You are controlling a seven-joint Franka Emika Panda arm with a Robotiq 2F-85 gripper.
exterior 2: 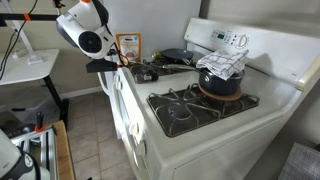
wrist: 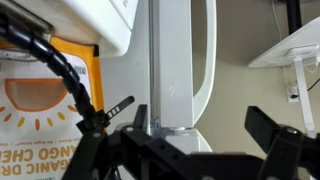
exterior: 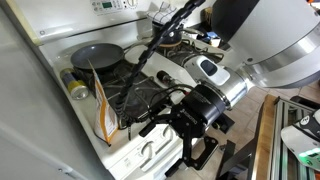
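Note:
My gripper is open in the wrist view, its dark fingers far apart with nothing between them. Below the fingers in that view are the stove's front edge, the white oven handle (wrist: 204, 75) and the floor. An orange and white food bag (wrist: 42, 105) with a sun picture lies to the left of the fingers, apart from them. The same bag (exterior: 104, 108) stands upright at the stovetop's near left corner in exterior view 1. Exterior view 2 shows the bag (exterior 2: 130, 47) at the stove's far end, close to the arm.
A black frying pan (exterior: 97, 56) and a can (exterior: 75, 84) stand behind the bag. A dark pot (exterior 2: 218, 85) with a striped cloth (exterior 2: 222, 63) over it sits on the stove. A wooden table edge (exterior: 265, 140) is near the arm.

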